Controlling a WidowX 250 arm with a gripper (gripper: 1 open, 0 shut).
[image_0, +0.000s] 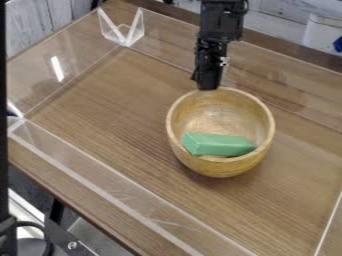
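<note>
My gripper (206, 78) is at the top middle, a dark shape pointing down just above the back rim of a light wooden bowl (251, 114). It looks shut, with nothing visible between its fingers. A green block (217, 144) lies inside the bowl toward its front.
The wooden table (100, 150) has free room left and right of the bowl. A clear V-shaped plastic piece (122, 30) stands at the back left. Dark cables lie at the bottom left edge.
</note>
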